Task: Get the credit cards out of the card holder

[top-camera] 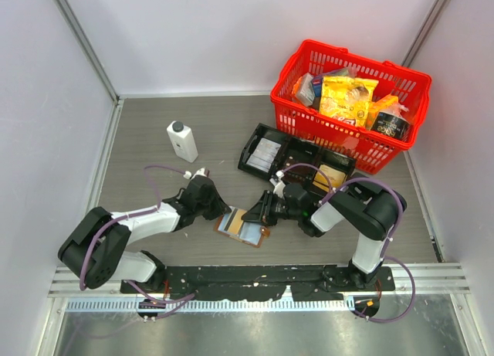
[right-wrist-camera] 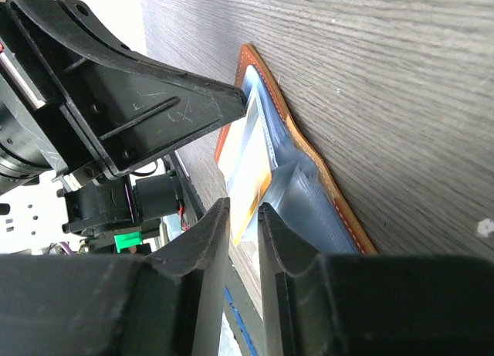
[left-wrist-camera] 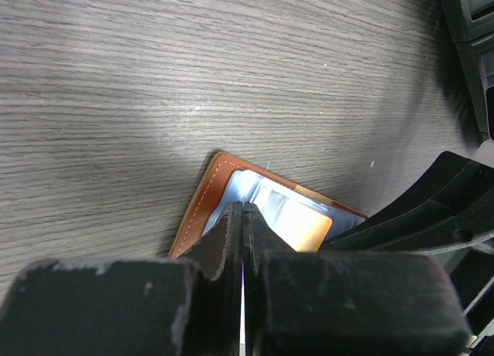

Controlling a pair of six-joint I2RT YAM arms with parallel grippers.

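The open card holder [top-camera: 248, 234] lies on the table between both grippers, brown leather with clear sleeves holding cards, one edged gold. My left gripper is shut at the holder's left end, over the brown border and sleeve; nothing clearly shows between its fingertips. My right gripper is shut on a gold-edged card [right-wrist-camera: 245, 174], which stands tilted up from the blue-tinted sleeves. Whether the card is still inside a sleeve I cannot tell.
A black compartment tray [top-camera: 264, 151] lies behind the right arm, with a red basket [top-camera: 347, 140] of packaged goods beyond it. A white bottle [top-camera: 182, 142] stands at back left. The left rear tabletop is otherwise clear.
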